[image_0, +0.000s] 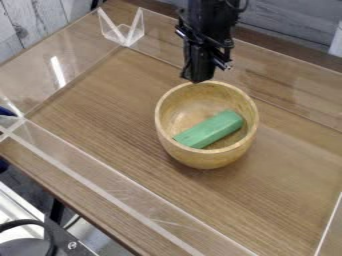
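A wooden bowl (182, 110) sits on the wooden table, with a green rectangular block (210, 129) lying inside it on the right-lower part. Above the bowl's back rim, the black gripper (197, 74) points downward, shut, with nothing visible between its fingers. Its arm reaches up out of the top of the view.
A clear angular plastic piece (122, 28) stands at the back left. The table (94, 120) is otherwise clear around the bowl. Black cables (40, 235) and the table's edge are at the lower left; a grey wall runs along the back.
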